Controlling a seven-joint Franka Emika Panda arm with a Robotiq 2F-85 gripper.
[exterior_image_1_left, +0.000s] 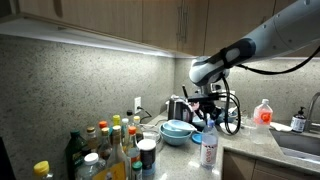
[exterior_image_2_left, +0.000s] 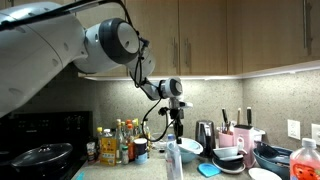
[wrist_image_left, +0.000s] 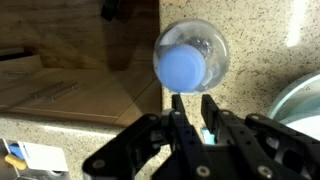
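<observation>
A clear plastic bottle with a blue cap stands upright near the counter's edge; its body shows a white label in exterior view 1, and in exterior view 2 it rises from the bottom of the picture. From above, the blue cap shows just ahead of my gripper. The dark fingers stand part open with a narrow gap, and nothing shows between them. Exterior view 1 has the gripper over the bottle's top; whether it touches the cap I cannot tell.
Light blue bowls sit close behind the bottle. Several bottles and a dark-and-white canister crowd the left side. A blue bowl and a clear jug with a white cap stand on the right. The sink lies beyond.
</observation>
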